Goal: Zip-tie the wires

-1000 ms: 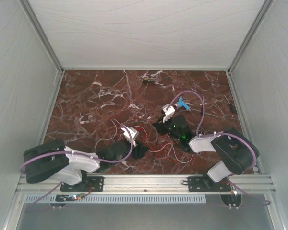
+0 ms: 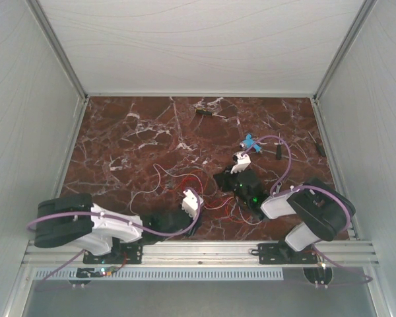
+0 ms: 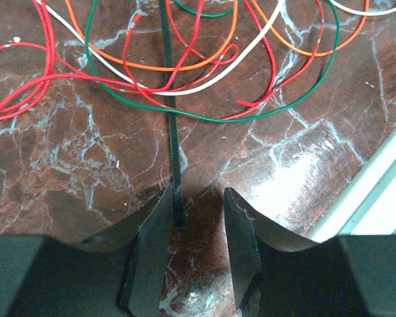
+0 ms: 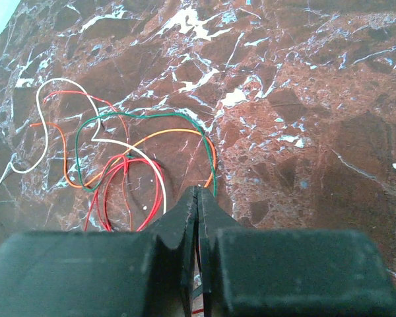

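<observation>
Red, orange, green and white wires lie loosely tangled on the marble table, also in the right wrist view (image 4: 142, 164). A black zip tie (image 3: 173, 145) runs beneath them toward my left gripper, whose fingers stand part open around the tie's near end, close above the table. In the top view that gripper (image 2: 193, 228) is at the front edge of the table. My right gripper is shut above the right side of the wires, with nothing clear between its tips; in the top view it sits right of centre (image 2: 221, 179).
A blue tool (image 2: 251, 142), screwdrivers (image 2: 204, 112) and other small tools lie at the back and right. The table's metal front edge (image 3: 363, 198) is close beside my left gripper. The left and back of the table are mostly clear.
My left gripper has moved toward the front edge over the last second. My right gripper has shifted slightly to the right.
</observation>
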